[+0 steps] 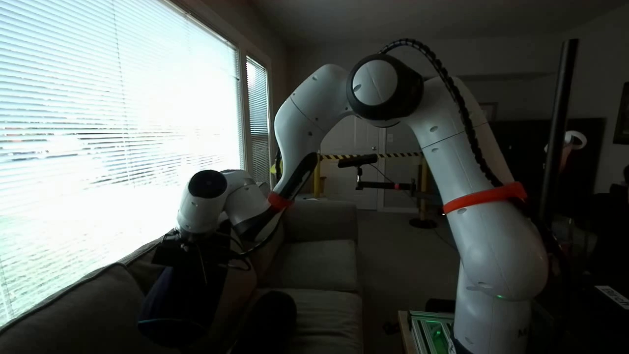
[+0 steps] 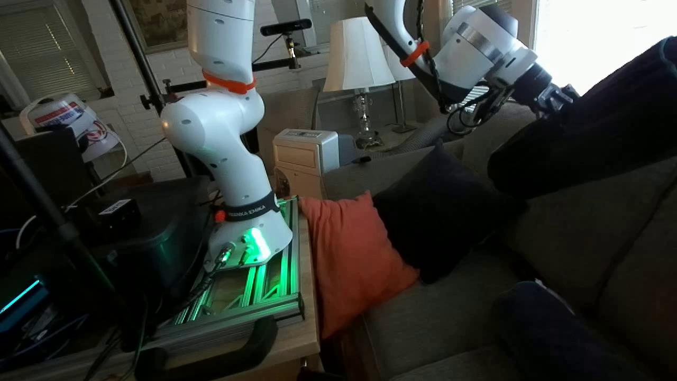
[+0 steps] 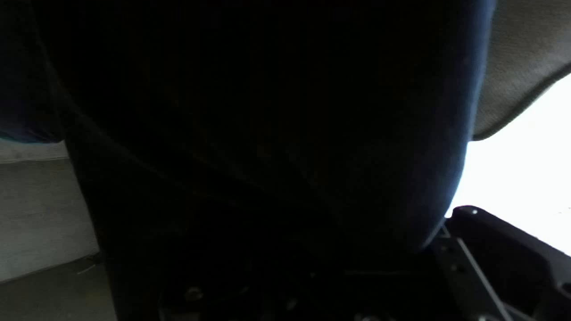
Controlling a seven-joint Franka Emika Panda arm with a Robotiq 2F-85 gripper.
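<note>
A large dark navy pillow hangs tilted above the couch, with my gripper shut on its upper edge. In exterior view 1 the same pillow hangs below the wrist, clear of the seat. Its dark fabric fills most of the wrist view. There the cloth meets the fingers near the bottom, and the darkness hides how much fabric is pinched.
The grey couch runs along the bright window. A black pillow and an orange pillow lean at its far end; another dark cushion sits on the seat. A lamp stands behind.
</note>
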